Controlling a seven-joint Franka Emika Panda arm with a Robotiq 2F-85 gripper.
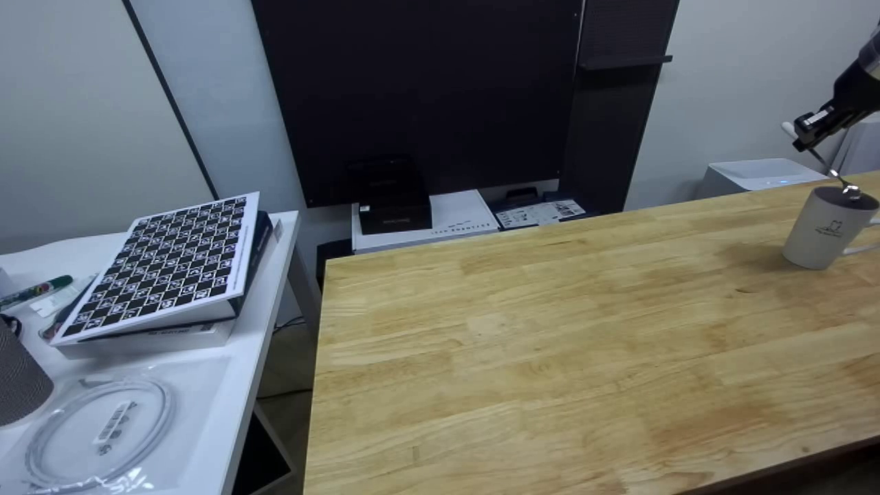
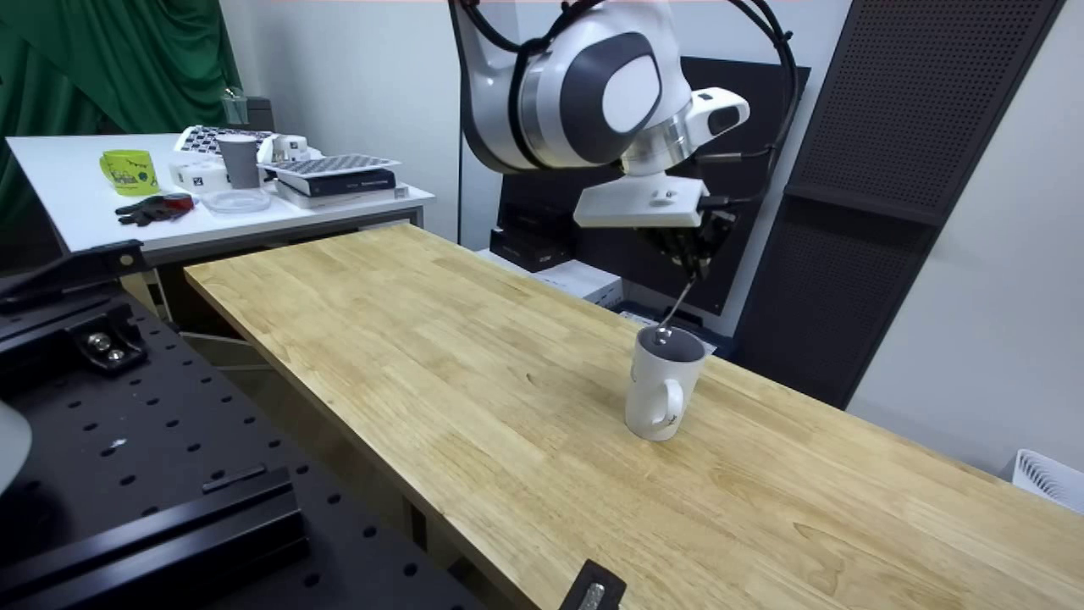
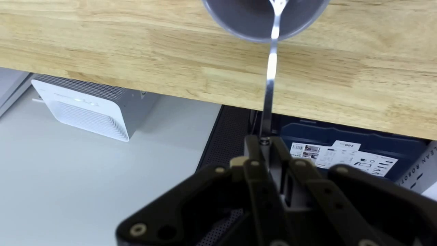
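Note:
A white mug with a grey inside stands upright on the wooden table, at the right in exterior view 1; its handle faces the camera in exterior view 2. My gripper is shut on a metal spoon, above and to the side of the mug. From the fingers the spoon slants down, its bowl end at the mug's mouth, just inside the rim. In the wrist view the top edge cuts off part of the mug and the spoon's tip. Whether the spoon touches the mug, I cannot tell.
Most of the wooden table is bare. Beyond its far edge are a white appliance and boxes. A white side table holds books and a bagged cable. A black perforated plate borders the near side.

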